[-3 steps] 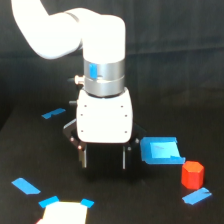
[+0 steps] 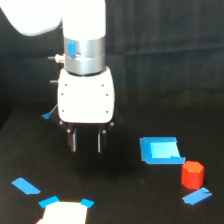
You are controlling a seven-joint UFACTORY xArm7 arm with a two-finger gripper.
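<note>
My gripper (image 2: pixel 86 142) hangs over the left-middle part of the dark table. Its two thin fingers point down and stand apart, with nothing visible between them. A red block (image 2: pixel 192 175) with a hexagonal outline sits on the table at the right, well away from the gripper. Between them lies a blue square (image 2: pixel 162 150) with a lighter blue middle. At the bottom edge, a pale cream object (image 2: pixel 65 213) is partly cut off by the frame.
Several short blue tape strips mark the table, among them a left strip (image 2: pixel 25 186) and a right strip (image 2: pixel 197 196) just below the red block. The dark table is bare between these things. A dark curtain (image 2: pixel 160 60) closes off the back.
My gripper has moved left and a little up in the view. The gap between its fingers looks narrower. The red block, blue square and cream object are where they were.
</note>
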